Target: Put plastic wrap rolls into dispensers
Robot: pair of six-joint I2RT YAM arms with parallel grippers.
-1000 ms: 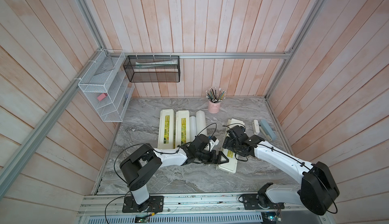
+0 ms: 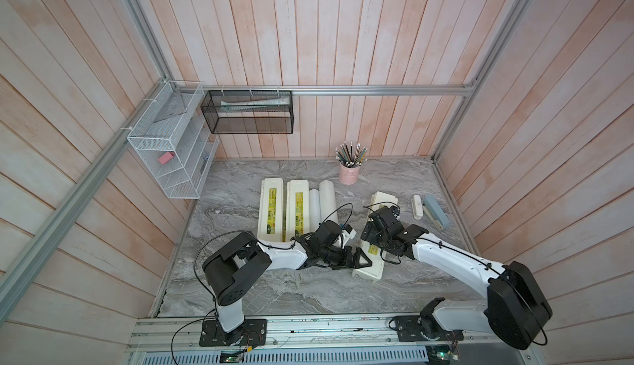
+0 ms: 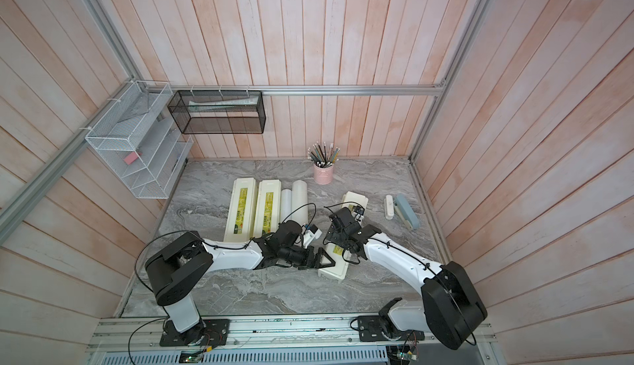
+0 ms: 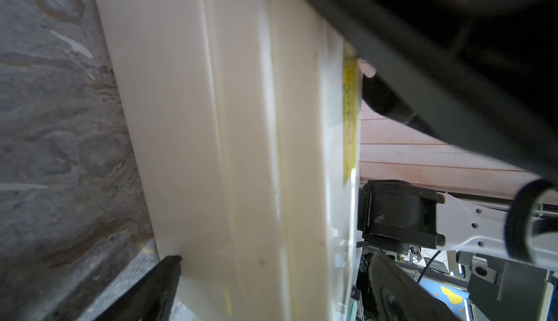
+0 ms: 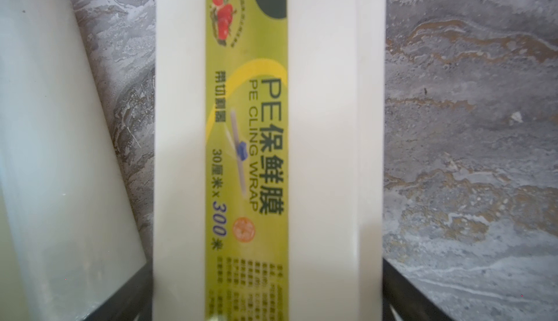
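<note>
A white dispenser box (image 2: pixel 375 269) with a yellow "PE cling wrap" label (image 5: pixel 247 146) lies at right of centre. My left gripper (image 2: pixel 356 259) stands open at its near end; in the left wrist view its fingers straddle the box's side. My right gripper (image 2: pixel 373 236) is over the same box, open, with the box between its fingers in the right wrist view. Two more labelled dispensers (image 2: pixel 270 209) (image 2: pixel 297 209) lie at left, beside pale wrap rolls (image 2: pixel 327 200) (image 2: pixel 314 209).
A pink cup of pencils (image 2: pixel 348 173) stands at the back. A small white item (image 2: pixel 417 206) and a blue one (image 2: pixel 436 211) lie at the right. Wire shelves (image 2: pixel 165 140) and a black basket (image 2: pixel 247 124) hang above. The front strip of the marble table is mostly clear.
The right dispenser has both grippers around it; both arms have moved only slightly.
</note>
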